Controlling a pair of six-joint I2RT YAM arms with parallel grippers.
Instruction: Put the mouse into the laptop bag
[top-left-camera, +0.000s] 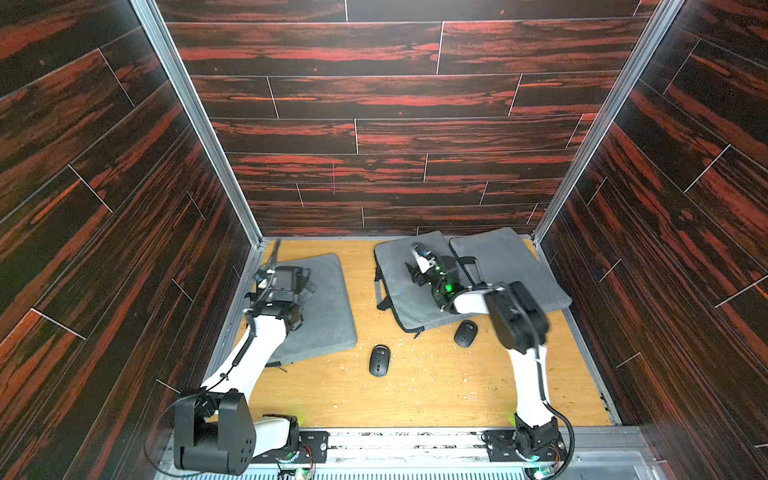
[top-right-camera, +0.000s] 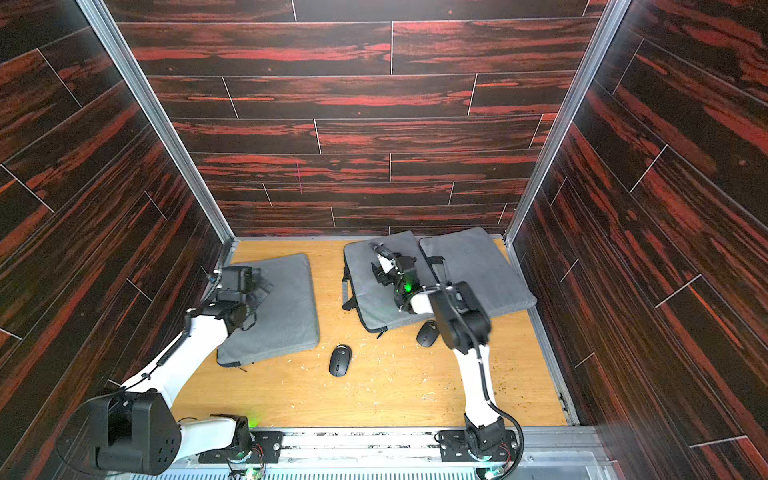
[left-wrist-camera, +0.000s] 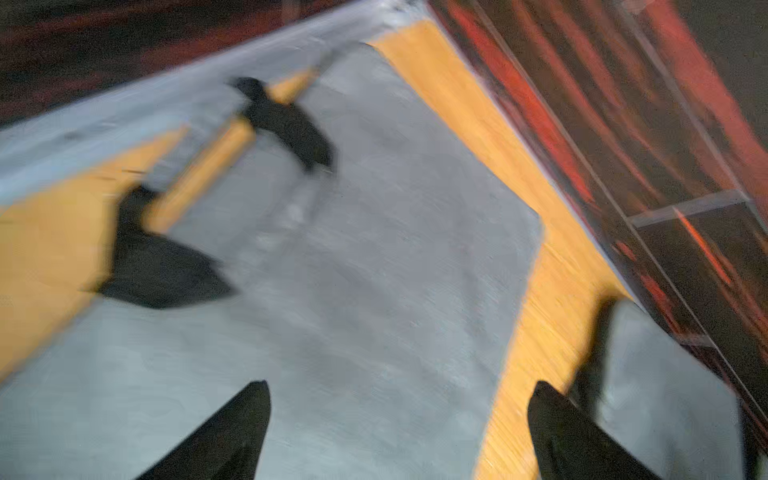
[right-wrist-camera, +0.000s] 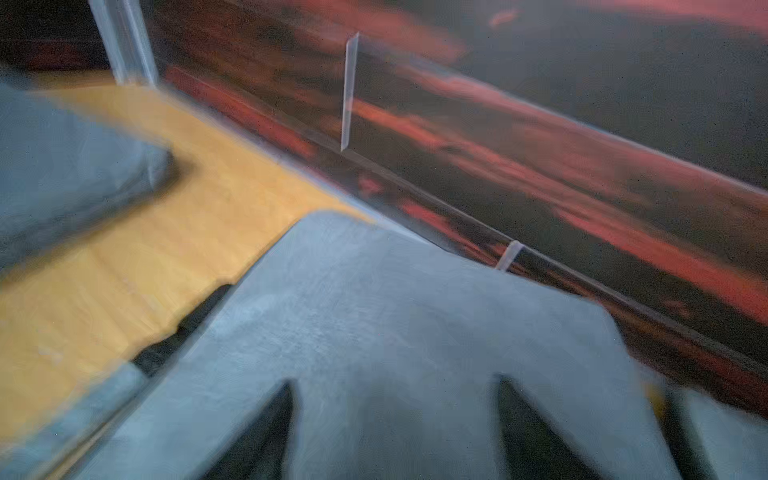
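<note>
Two black mice lie on the wooden table: one mouse (top-left-camera: 379, 360) near the middle, the other mouse (top-left-camera: 465, 333) just in front of the centre grey laptop bag (top-left-camera: 400, 249). My right gripper is over that centre bag, its blurred fingers apart with only grey fabric showing beyond them. Over the left grey laptop bag (top-left-camera: 329, 324), my left gripper stands open and empty. That bag's grey strap with black tabs (left-wrist-camera: 296, 132) shows in the left wrist view. Whether either bag is unzipped cannot be made out.
Another grey laptop bag (top-left-camera: 512, 260) rests at the back right, against the centre bag. A strip of bare table (top-left-camera: 360, 280) separates the left and centre bags. The front of the table is clear apart from the mice. Dark walls enclose the sides and back.
</note>
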